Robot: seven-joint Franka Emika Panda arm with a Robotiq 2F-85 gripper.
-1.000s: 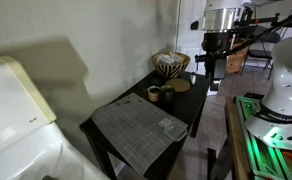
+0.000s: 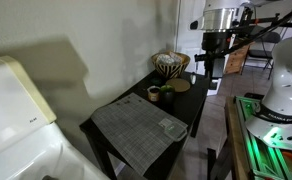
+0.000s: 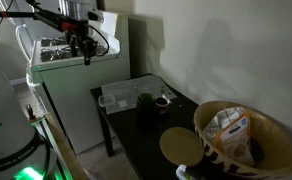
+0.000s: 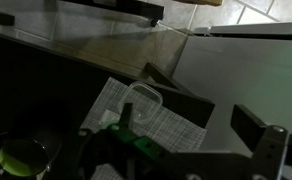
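High above the front side of the black table point(image 3: 136, 140) hangs my gripper point(image 2: 214, 80), clear of everything on it. Its two dark fingers stand wide apart in the wrist view, with nothing gripped between them. Below lies a grey woven mat point(image 2: 131, 125). A clear plastic container point(image 4: 144, 100) rests at the mat's edge, partly behind one finger in the wrist view. A dark pot point(image 3: 146, 104) with something green inside point(image 4: 24, 158) stands beside the mat, and a small brown cup point(image 2: 153, 93) is close to it.
Further along the table are a round brown board point(image 3: 181, 146) and a large woven basket point(image 3: 216, 150) holding packets. A white appliance point(image 2: 14, 105) adjoins the mat end. Wall runs along the back; open floor point(image 4: 111, 38) shows in front of the table.
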